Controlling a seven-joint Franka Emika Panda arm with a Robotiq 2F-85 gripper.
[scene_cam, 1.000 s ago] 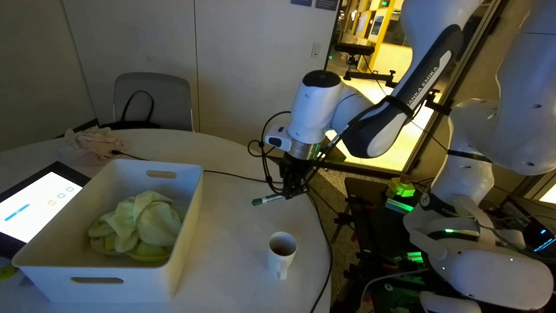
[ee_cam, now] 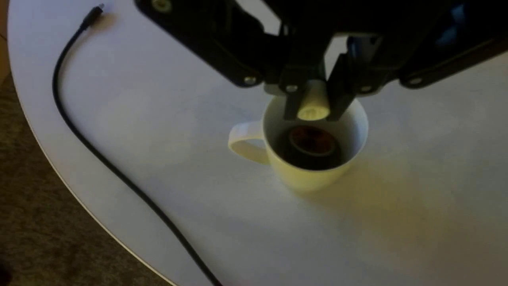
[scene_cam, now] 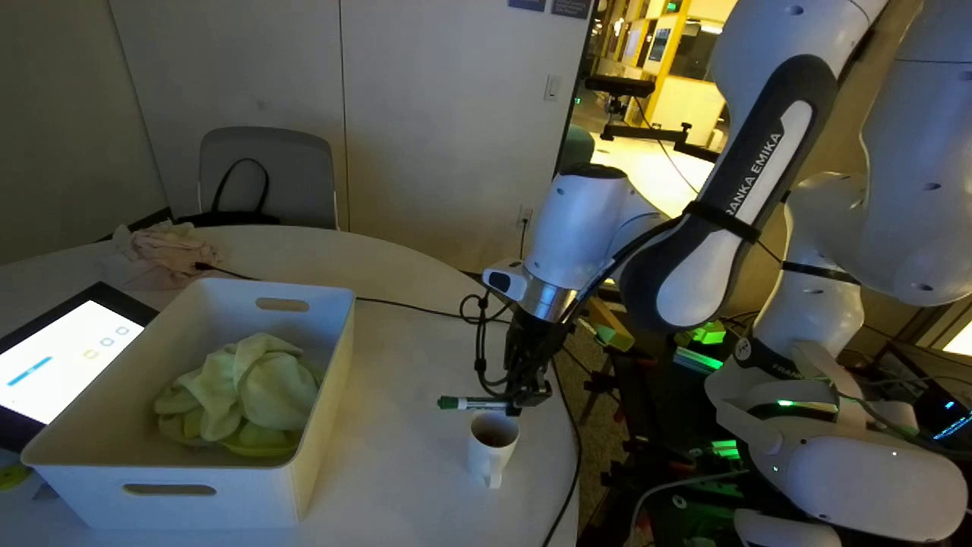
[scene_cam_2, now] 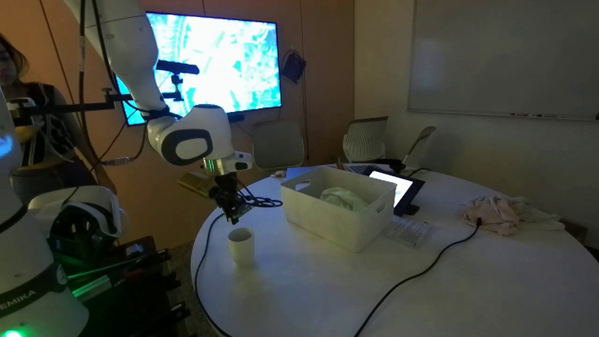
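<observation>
A marker with a green cap and a pale body lies roughly level in my gripper, which is shut on it. In the wrist view only the pale round end of the marker shows, squeezed between the dark fingers. Below it, upright on the table, stands a white mug with its handle to the left in that view. Something round and reddish shows down inside the mug. From the second exterior view, the gripper is just above the mug; the marker is hard to make out there.
A white bin holding a pale green cloth stands to the left of the mug. Beyond it are a lit tablet and a pinkish cloth. A black cable runs near the table edge.
My gripper has come down and slightly right with the marker, from above the table behind the mug to just over its rim. The marker now lies more level. Mug and bin have stayed put.
</observation>
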